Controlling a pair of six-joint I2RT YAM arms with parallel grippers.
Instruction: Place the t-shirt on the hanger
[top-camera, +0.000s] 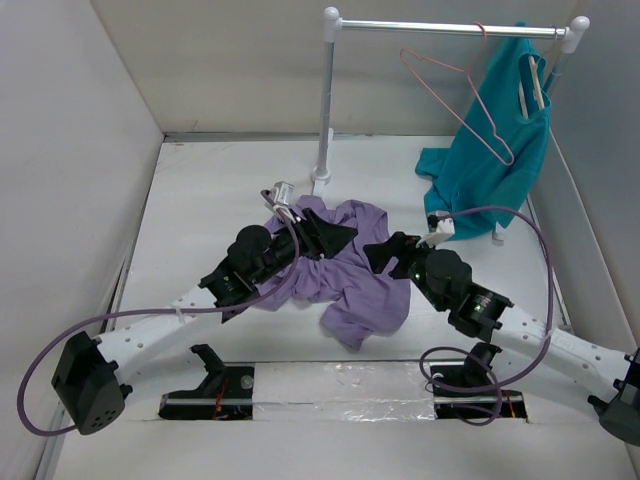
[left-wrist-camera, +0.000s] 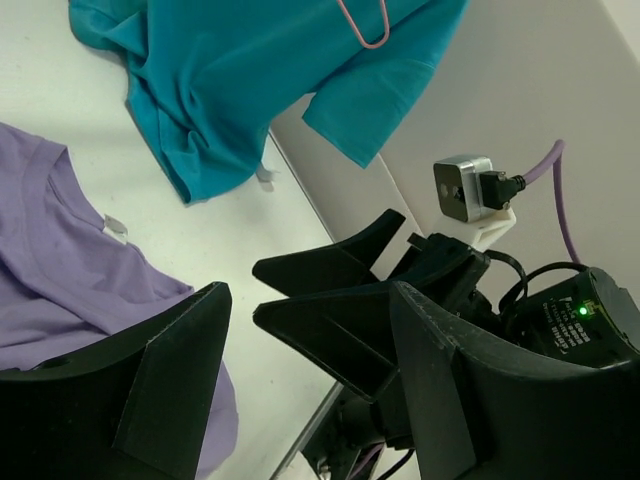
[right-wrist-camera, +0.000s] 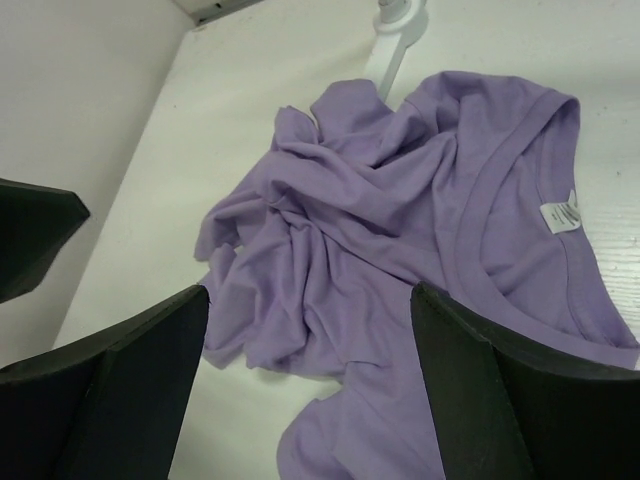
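A crumpled lavender T-shirt (top-camera: 360, 300) lies on the white table, its collar and label visible in the right wrist view (right-wrist-camera: 380, 230). My left gripper (top-camera: 336, 232) hangs over its upper part, open and empty. My right gripper (top-camera: 383, 248) is over the shirt's right side, also open; in the left wrist view its black fingers (left-wrist-camera: 320, 330) stand apart. A pink wire hanger (top-camera: 447, 104) hangs empty on the metal rail.
The rail (top-camera: 440, 27) stands on white posts at the back, with a teal garment (top-camera: 480, 180) on its right end, reaching down to the table. Bare table (top-camera: 190, 210) shows at the left.
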